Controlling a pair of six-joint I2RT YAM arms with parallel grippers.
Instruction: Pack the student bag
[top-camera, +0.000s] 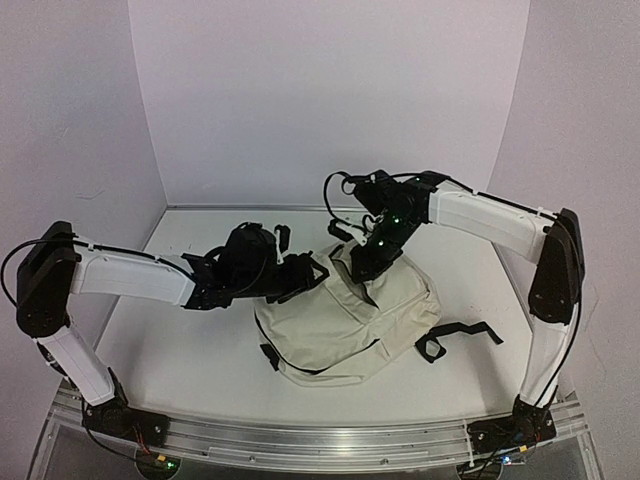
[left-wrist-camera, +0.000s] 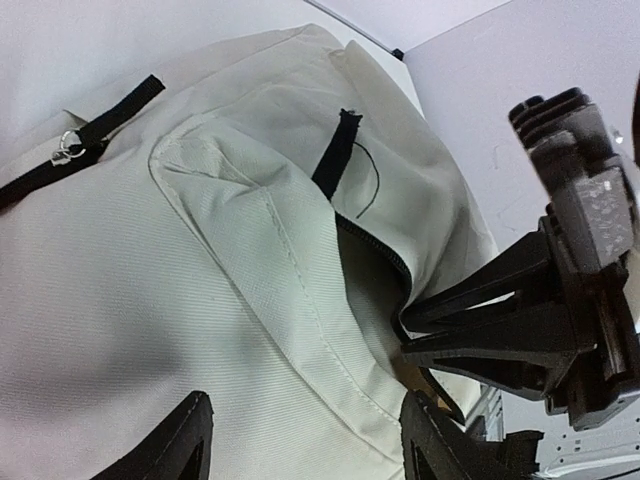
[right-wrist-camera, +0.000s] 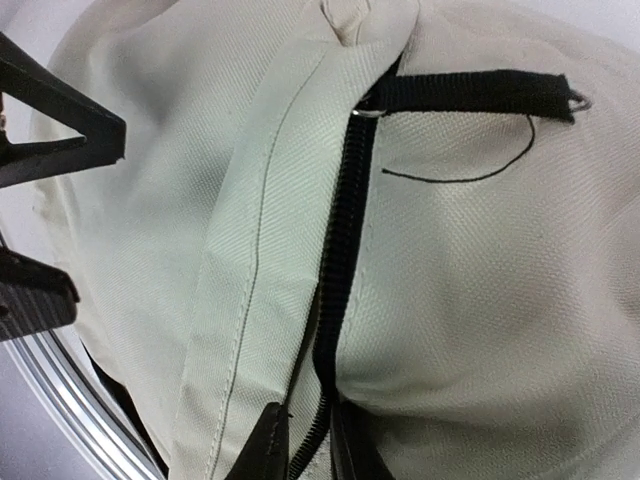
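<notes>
The cream fabric bag (top-camera: 340, 340) lies crumpled on the white table, with a black zipper (right-wrist-camera: 345, 220) running between its folds and a black pull tab (right-wrist-camera: 470, 92) on it. My left gripper stands open above the bag's left part, fabric visible between and below its fingertips. My right gripper is down at the zipper's opening, its fingertips close together on the zipper edge; whether it holds that edge is unclear. In the left wrist view it sits at the right, over the opening.
A black strap with buckle (top-camera: 432, 346) lies on the table at the bag's right. Bare table (top-camera: 165, 350) shows to the left and behind the bag. Walls (top-camera: 330, 100) close in the back and sides, and a metal rail runs along the front.
</notes>
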